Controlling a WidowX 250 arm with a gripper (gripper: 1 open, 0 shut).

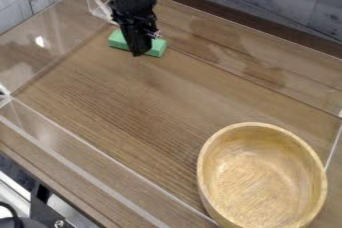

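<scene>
My black gripper (138, 42) hangs at the upper left of the camera view, over a small green block (155, 47) on the wooden table. The gripper covers part of the block; whether its fingers are open or shut, or touch the block, I cannot tell.
A large round tan bowl (262, 176) sits at the lower right. The middle and left of the wooden table (134, 122) are otherwise bare. Low walls and edges border the back and left.
</scene>
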